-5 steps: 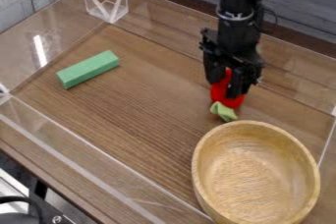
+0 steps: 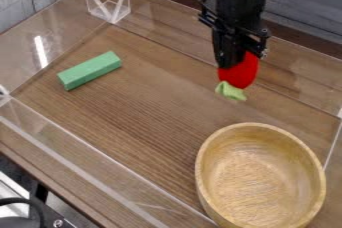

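Observation:
My gripper (image 2: pixel 225 54) is at the upper middle, shut, right at a red strawberry-like object (image 2: pixel 242 69) with a pale green top (image 2: pixel 231 91). I cannot tell whether the fingertips touch it. A green block (image 2: pixel 90 71) lies at the left, and a large round tan bowl (image 2: pixel 259 177) sits at the lower right.
A clear wire or plastic holder (image 2: pixel 104 4) stands at the upper left. The wooden table (image 2: pixel 140 132) is bare in the middle. Dark cables show at the lower left edge.
My gripper has moved up and back, away from the bowl. The red object's visible position has shifted up, and about as much of its green top shows as before.

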